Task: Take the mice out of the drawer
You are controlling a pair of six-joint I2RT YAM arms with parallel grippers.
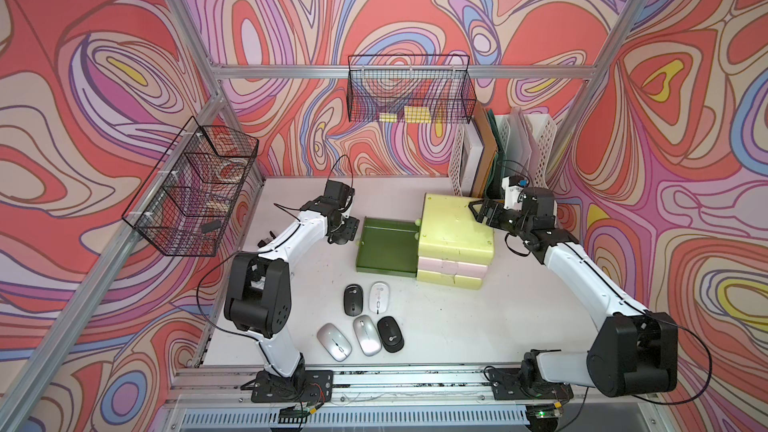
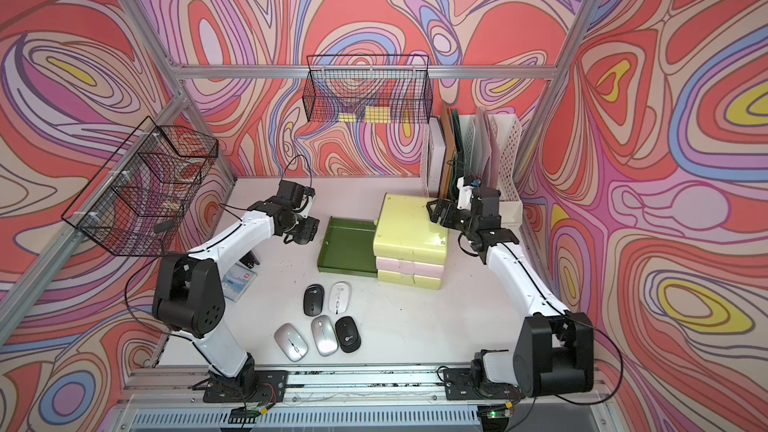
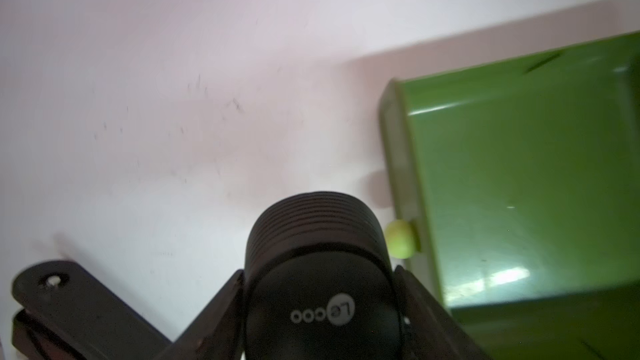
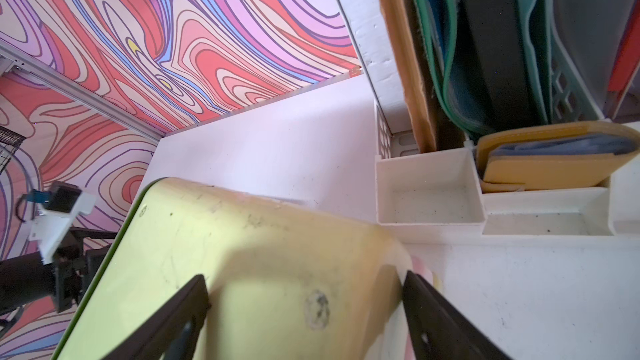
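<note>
The green drawer (image 1: 387, 244) is pulled out to the left of the yellow drawer unit (image 1: 456, 224), with an empty floor. Several mice lie on the table in front of it, among them a black mouse (image 1: 353, 300), a white mouse (image 1: 378, 296) and a silver mouse (image 1: 334, 341). My left gripper (image 1: 344, 229) is just left of the drawer's knob (image 3: 400, 238), with a black mouse held between its fingers. My right gripper stands open over the top right of the drawer unit, nothing held.
A white file organizer (image 4: 428, 190) with folders stands behind the unit. Wire baskets (image 1: 409, 92) hang at the back and left. Small items lie at the table's left, partly hidden by the left arm. The back-left table is clear.
</note>
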